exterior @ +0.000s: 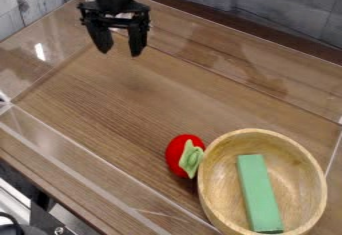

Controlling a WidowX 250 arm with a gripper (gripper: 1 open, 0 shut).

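Observation:
My black gripper (116, 39) hangs high at the back left of the wooden table, open, with nothing visible between its fingers. A red tomato-like object (181, 156) with a green top lies near the front, just left of a pale wooden bowl (242, 143). In the bowl lies a long light green block (258, 193).
The wooden table (120, 114) is bare across its middle, back right and left. A wall (27, 4) runs along the back left, and dark edging borders the back right.

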